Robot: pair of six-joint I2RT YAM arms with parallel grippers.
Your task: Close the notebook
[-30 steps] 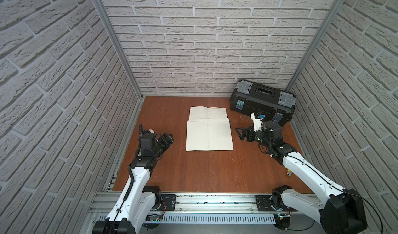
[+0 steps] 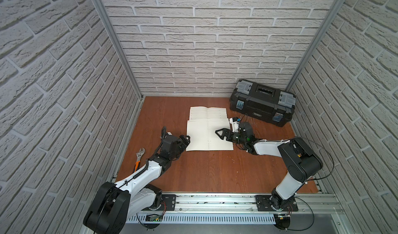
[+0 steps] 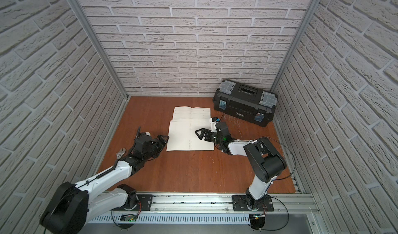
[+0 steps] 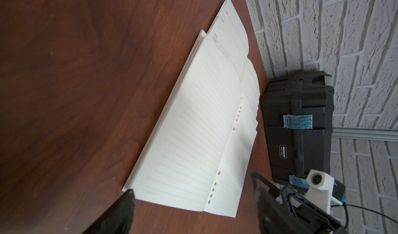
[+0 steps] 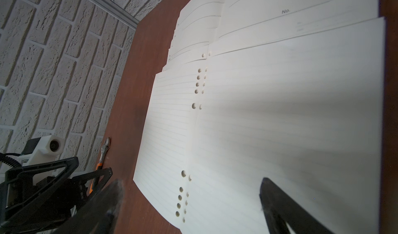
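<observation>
An open notebook (image 2: 205,138) with ruled pages and punched holes lies flat at the table's middle, a second open notebook (image 2: 199,112) visible beneath or behind it. My left gripper (image 2: 185,140) is at the notebook's left side, near the front-left corner; in the left wrist view its blurred fingers are apart with nothing between them. My right gripper (image 2: 220,133) hangs over the right page, its fingers also apart and empty in the right wrist view.
A black toolbox (image 2: 261,101) stands at the back right. An adjustable wrench (image 2: 138,157) lies at the left. The table (image 2: 211,171) is clear in front of the notebook.
Both grippers have moved inward toward the notebook: the left one to the right, the right one leftward over the right page. The notebook looks unchanged.
</observation>
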